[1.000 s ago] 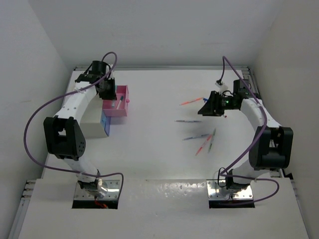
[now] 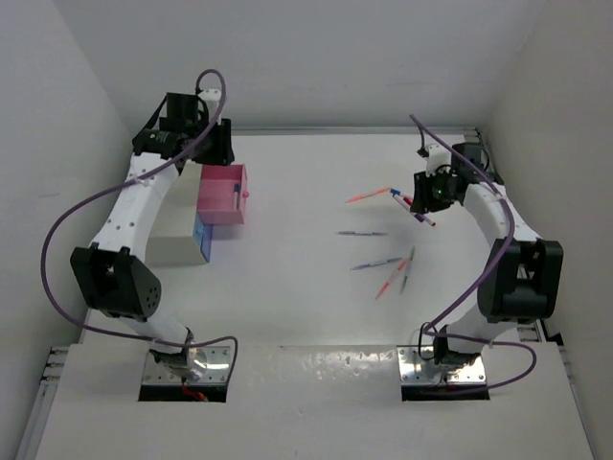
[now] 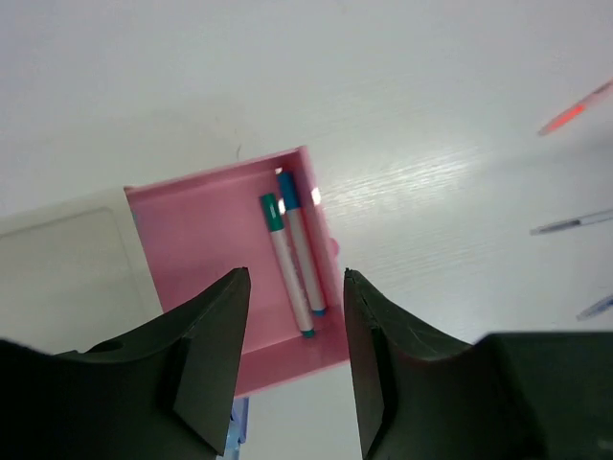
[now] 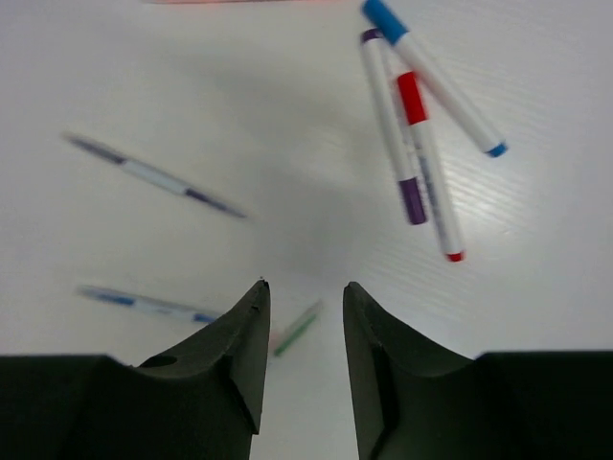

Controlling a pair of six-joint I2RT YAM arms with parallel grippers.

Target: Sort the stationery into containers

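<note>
My left gripper is part open with nothing between its fingers, above the pink container, which holds two capped markers, a green one and a blue one. My right gripper is part open and empty, over loose stationery. In the right wrist view lie blue, red and purple markers, close together. A slim pen and a blue pen lie to their left. A green pen shows beyond the fingers, and orange pens lie on the table.
A pale container with a blue-edged side stands beside the pink one at the left. The middle and front of the white table are mostly clear. Walls enclose the sides and back.
My left arm has lifted from inside the pink container to above it, uncovering more of the container. My right gripper has moved right toward the group of markers.
</note>
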